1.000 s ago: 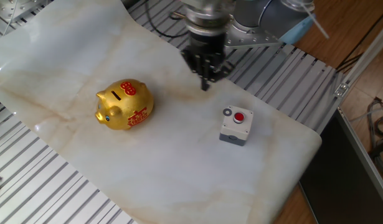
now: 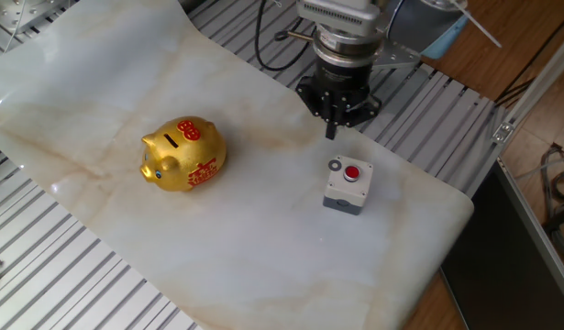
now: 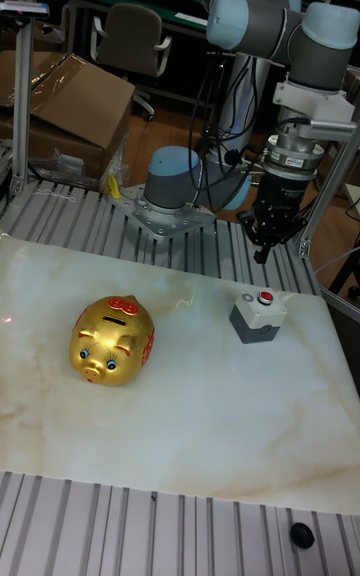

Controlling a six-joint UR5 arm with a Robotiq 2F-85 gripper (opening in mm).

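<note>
A white-and-grey button box (image 2: 344, 197) stands near the right end of the marbled sheet, a red button (image 2: 352, 172) on its top. Beside the button is a small grey round disc (image 2: 335, 165); whether it is loose or part of the box cannot be told. To the left sits a golden piggy bank (image 2: 184, 154) with red markings and a dark slot on top; its face shows in the other exterior view (image 3: 111, 341). Above and behind the box hangs my black gripper (image 2: 331, 131), pointing down. Its fingertips (image 3: 262, 256) look shut together, with nothing visible between them, and do not touch the box.
The marbled sheet (image 2: 263, 247) is bare between and in front of the two objects. Its edges lie over a slatted metal table (image 3: 64, 517). A black round knob (image 3: 302, 534) is at the front right. Cardboard boxes (image 3: 69, 112) stand behind the table.
In exterior view 2, my gripper has moved right and slightly down, nearer the button box. The piggy bank and box have not moved.
</note>
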